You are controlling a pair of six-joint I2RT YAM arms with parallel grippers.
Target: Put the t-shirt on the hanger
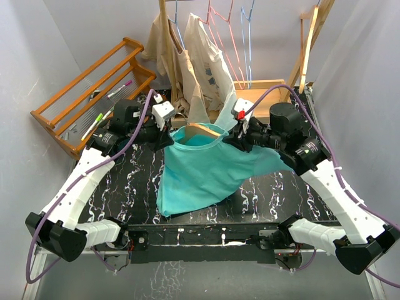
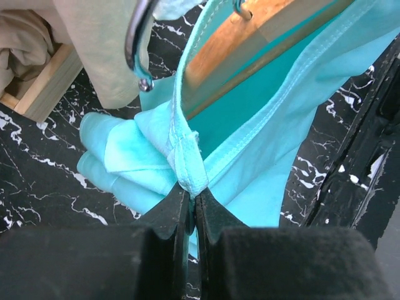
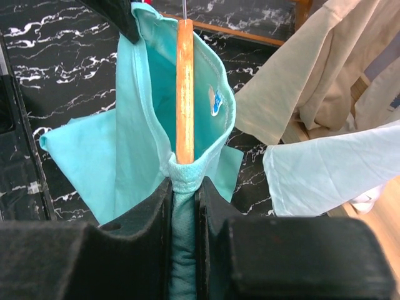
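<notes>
The teal t-shirt (image 1: 200, 181) hangs between both grippers, its collar stretched open, with the wooden hanger (image 1: 203, 130) inside the opening. My left gripper is shut on the collar edge; the hanger (image 2: 231, 44) shows just behind it. My right gripper holds the bunched collar directly below the end of the hanger (image 3: 184, 94), which points upright in that view inside the neck opening.
A wooden rack with hanging beige clothes (image 1: 169, 56) and coloured empty hangers stands at the back. A wooden shelf unit (image 1: 69, 112) leans at the left. Dark marbled counter (image 1: 275, 200) surrounds the shirt.
</notes>
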